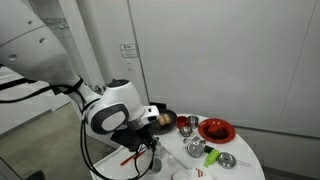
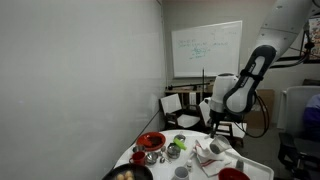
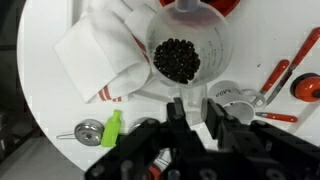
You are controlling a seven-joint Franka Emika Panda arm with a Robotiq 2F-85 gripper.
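Observation:
A pale, round-bodied container (image 3: pixel 211 42) with a heap of black beans (image 3: pixel 177 61) inside fills the upper middle of the wrist view. My gripper is shut on its pale handle, which shows between the dark fingers. In exterior view 2 the gripper (image 2: pixel 213 132) hangs over the table with a pale container (image 2: pixel 217 146) just below it. From exterior view 1 the gripper (image 1: pixel 147 147) appears at the table's near left, its grasp too small to make out.
A white cloth (image 3: pixel 100 52) and green-handled utensil (image 3: pixel 111 128) lie left of the container in the wrist view. Red-handled tools (image 3: pixel 291 70) and a white mug (image 3: pixel 233 97) are to its right. At the table's back stand a dark pan (image 1: pixel 165 127) and red bowl (image 1: pixel 216 130).

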